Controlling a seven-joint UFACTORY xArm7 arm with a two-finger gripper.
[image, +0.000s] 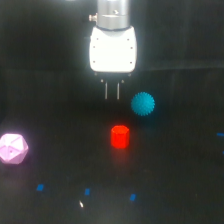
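Note:
A red block (120, 137) stands on the dark surface near the middle of the view. My gripper (112, 91) hangs farther up the picture, its two thin fingers apart and pointing down. Dark background shows between them, and they hold nothing. The fingertips appear clear of the red block, slightly left of it. To the right of the fingers lies a blue spiky ball (143, 104). At the left edge rests a pink faceted ball (13, 149).
Small blue marks (87, 191) are scattered over the near part of the dark surface, along with a tiny white mark (81, 204). Another blue mark (220, 134) lies at the right edge. Room around the red block is clear.

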